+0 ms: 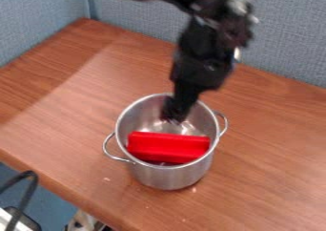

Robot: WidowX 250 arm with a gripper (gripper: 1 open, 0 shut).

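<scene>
A silver pot (166,175) with two side handles stands on the wooden table. A red block (166,147) lies inside it, toward the front. My black gripper (178,111) is motion-blurred above the back of the pot, higher than the red block; whether anything is between its fingers or how far they are open is not clear.
The wooden table (57,92) is clear to the left and right of the pot. Grey walls (293,34) stand behind it. A dark cable (15,192) runs past the table's front-left edge.
</scene>
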